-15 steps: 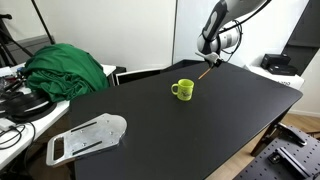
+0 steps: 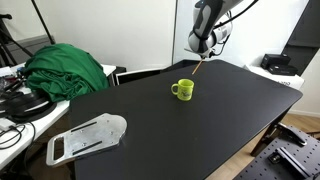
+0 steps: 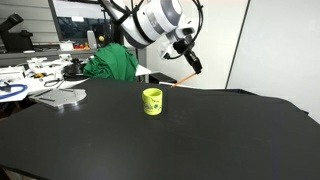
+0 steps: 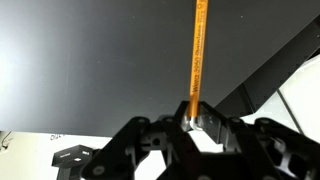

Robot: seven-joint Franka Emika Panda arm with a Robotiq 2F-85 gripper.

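Observation:
A slim orange pencil-like stick (image 4: 199, 55) is held by one end between my gripper's (image 4: 192, 120) fingertips in the wrist view. In exterior view 2 the stick (image 3: 185, 79) slants down and left from my gripper (image 3: 196, 67), in the air. Its lower end appears near the mug's rim in that view, though contact cannot be told. The yellow-green mug (image 2: 182, 91) stands upright on the dark table; in exterior view 1 the stick (image 2: 197, 68) is above and right of it, clearly apart in the picture. What the mug holds inside is hidden.
A flat grey metal piece with a handle (image 2: 88, 138) lies at the table's left front. Bunched green cloth (image 2: 68, 72) sits behind the table's left side. The dark tabletop (image 2: 185, 135) is bare in front of the mug and to its right.
In exterior view 1 my gripper has carried the stick a little leftward and up, nearer the mug in the picture. The mug has stayed where it was.

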